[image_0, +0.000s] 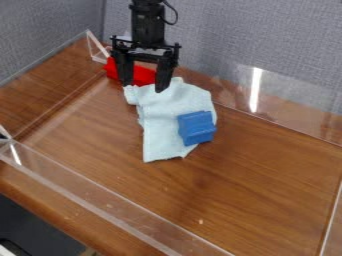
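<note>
My black gripper (143, 70) is at the top centre of the camera view, open, with its fingers spread over the upper part of a crumpled pale cloth (163, 120). A red object (112, 71) lies at the back left, partly behind the gripper. A blue block (197, 127) sits on the cloth's right side. Whether the fingers touch the cloth is hard to tell.
The wooden table (201, 200) is clear at the front and right. Transparent walls run along its edges, with a grey wall behind.
</note>
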